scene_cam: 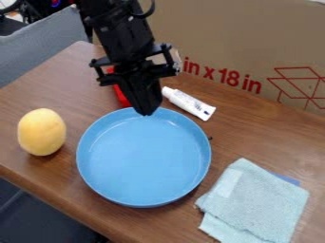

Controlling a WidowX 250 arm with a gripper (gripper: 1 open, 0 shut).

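Observation:
The black gripper (144, 102) hangs above the back edge of the blue plate (143, 159), shut, with nothing visible between its fingers. A red object (120, 94) is mostly hidden behind it. A white tube (189, 103) lies behind the plate to the right. A yellow egg-shaped object (42, 132) stands left of the plate, and a folded pale cloth (254, 204) lies at the front right.
The wooden table (51, 90) has free room at the back left and on the right behind the cloth. A cardboard box (267, 52) stands along the back. The table's front edge runs along the lower left.

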